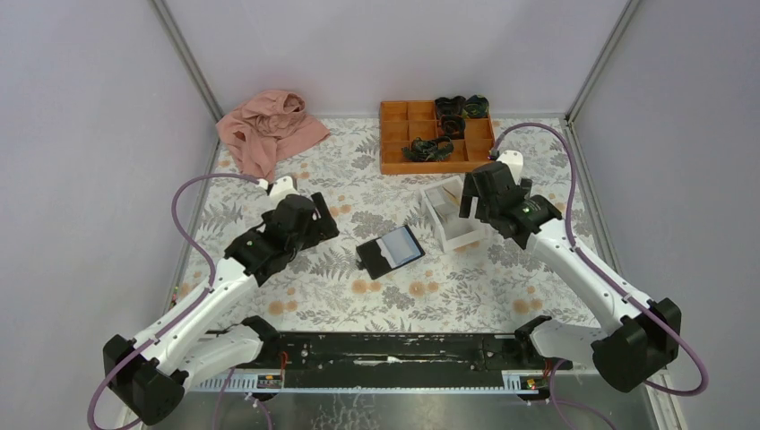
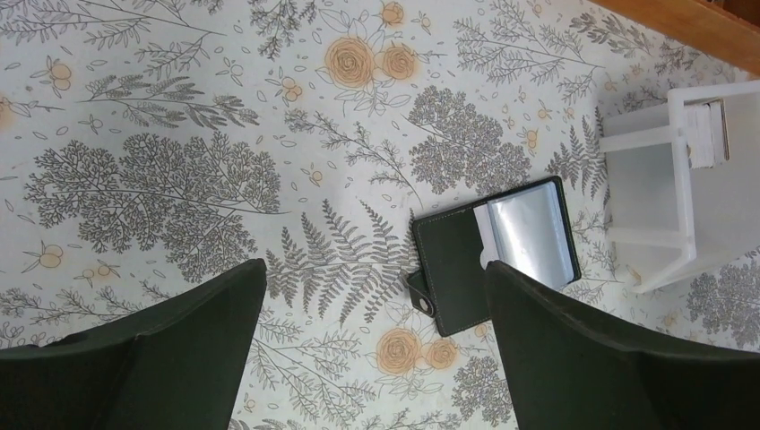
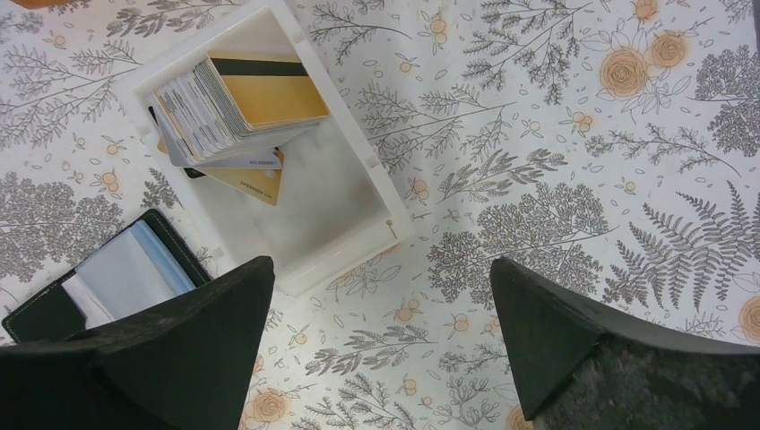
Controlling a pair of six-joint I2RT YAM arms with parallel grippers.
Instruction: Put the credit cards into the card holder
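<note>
A black card holder (image 1: 372,259) with clear plastic sleeves lies unfolded mid-table; in the left wrist view the holder (image 2: 453,260) shows its closing tab on the left side. Right of it stands a white box (image 1: 460,235). Inside that box, a thick stack of credit cards (image 3: 269,90) leans at the far end, gold card on top, with a few loose cards (image 3: 246,179) beneath. My left gripper (image 1: 326,216) is open above the table, left of the holder. My right gripper (image 1: 467,206) hangs open by the box, partly covering it from above. Both are empty.
Behind the box sits an orange compartment tray (image 1: 392,167) holding dark coiled straps (image 1: 428,150). A crumpled pink cloth (image 1: 269,130) lies at the back left. The patterned tabletop (image 1: 332,296) is clear around and in front of the holder.
</note>
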